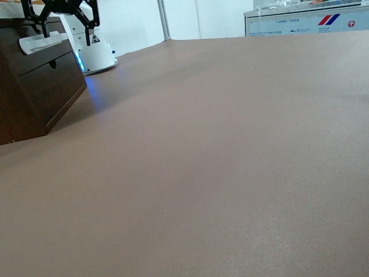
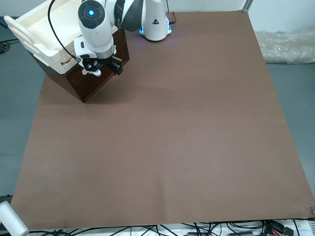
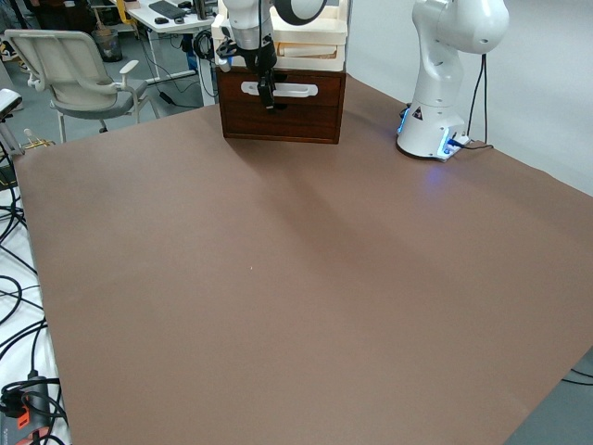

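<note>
My gripper [image 3: 266, 95] hangs in front of a dark wooden drawer box [image 3: 243, 120], by the white handle [image 3: 298, 90] on its front; in the top view the black gripper [image 1: 66, 32] is just above and beside that handle [image 1: 40, 42]. Whether its fingers are open or shut is hard to tell. A cream plastic bin [image 2: 49, 29] sits on top of the box. The box stands at one corner of the brown table [image 2: 172, 137], next to the white arm's base [image 3: 428, 134].
The rest of the tabletop is bare and clear. Cables [image 2: 211, 228] run beyond the table's edge; a chair [image 3: 88, 88] stands on the floor past the table.
</note>
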